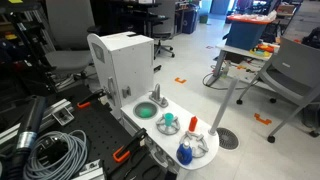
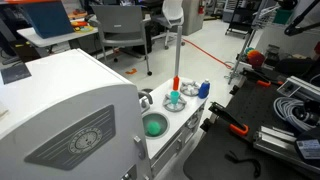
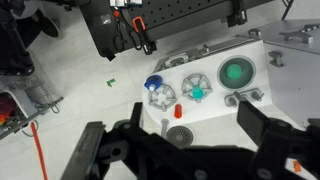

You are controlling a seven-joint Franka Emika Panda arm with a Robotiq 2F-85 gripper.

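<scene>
In the wrist view my gripper stands open above the small white toy kitchen counter, its dark fingers wide apart with nothing between them. A blue object, perhaps a pot or cup, sits at one end of the counter on a burner. Near it stands a red bottle-like item, and a teal cup rests on the other burner. Beyond them is the sink with a green bottom beside a grey faucet. Exterior view 1 shows the same blue object, red item and teal cup.
A tall white cabinet rises at the sink end of the counter. The black table alongside carries a coiled cable and an orange-handled clamp. A grey chair stands on the open floor beyond.
</scene>
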